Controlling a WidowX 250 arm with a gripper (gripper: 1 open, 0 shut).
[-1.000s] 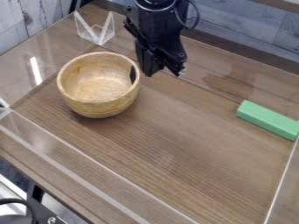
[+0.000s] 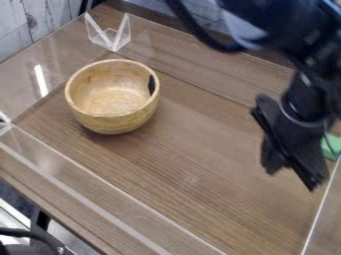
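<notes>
My gripper (image 2: 276,149) is a dark, blurred shape over the right side of the table, coming down from the upper right; its fingers look close together, but blur hides whether anything is between them. A green block (image 2: 332,144) is partly hidden behind it at the right edge. A wooden bowl (image 2: 112,111) sits on the left half of the wooden table (image 2: 160,189).
A clear plastic piece (image 2: 108,34) stands at the back left. The middle and front of the table are bare. A dark cable lies at the lower left corner.
My gripper has swept from above and beside the bowl toward the right and down, now covering much of the green block. The bowl has not visibly moved.
</notes>
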